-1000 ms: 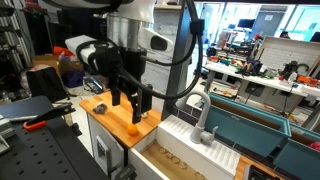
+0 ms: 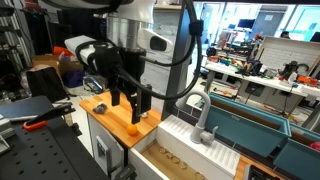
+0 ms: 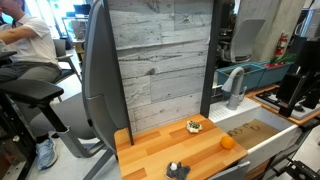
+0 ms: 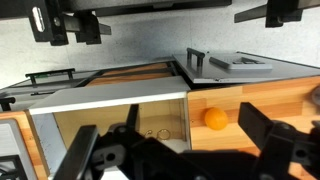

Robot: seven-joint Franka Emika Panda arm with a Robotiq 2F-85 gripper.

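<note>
My gripper [image 2: 129, 101] hangs above the wooden counter in exterior view 1, its two dark fingers apart and nothing seen between them. Below it an orange ball or fruit [image 2: 132, 129] rests on the wood, close to the edge of an open, pale drawer-like box [image 2: 178, 147]. Exterior view 2 has the orange item [image 3: 228, 142] at the counter's right corner, with the arm's end cut off by the right edge of the picture. In the wrist view the orange item [image 4: 215, 118] shows between the spread fingers, nearer the right one.
A small patterned object [image 3: 193, 126] and a grey object [image 3: 175, 170] lie on the wooden counter [image 3: 160, 146]. Behind it rises a grey plank wall [image 3: 165, 75]. A pale tap-like fixture [image 3: 233, 90] stands beyond the box; a teal bin [image 2: 240, 125] lies farther right.
</note>
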